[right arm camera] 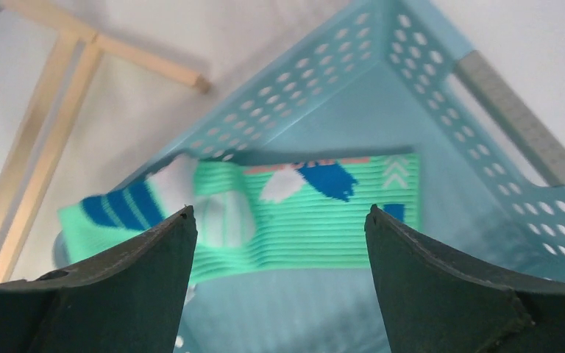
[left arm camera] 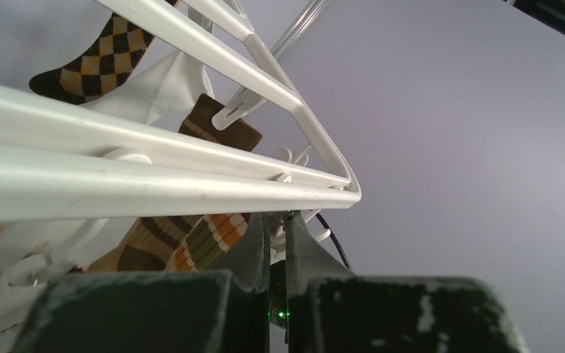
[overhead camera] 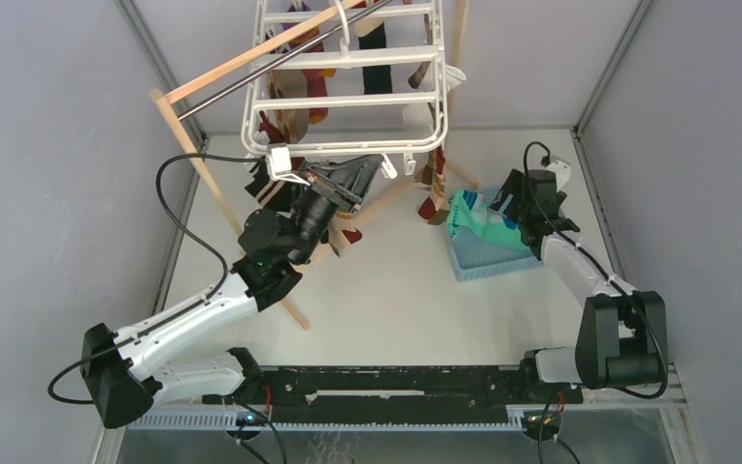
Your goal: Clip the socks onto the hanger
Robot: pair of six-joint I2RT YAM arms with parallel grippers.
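Note:
The white hanger rack [overhead camera: 348,102] hangs with several socks clipped below, among them a checkered sock [left arm camera: 103,59] and a brown striped one [left arm camera: 154,243]. My left gripper is shut at the rack's front rail [left arm camera: 176,195]; what is between its fingers is hard to make out, apparently part of the rack. My right gripper is open above the blue basket [overhead camera: 493,266]. Inside lies one green sock with blue and white patterns [right arm camera: 324,220], flat at the right and bunched at the left.
A wooden stand [overhead camera: 176,126] and metal bar support the rack at upper left. Grey walls [overhead camera: 696,193] enclose both sides. The table [overhead camera: 367,309] is clear in the front middle.

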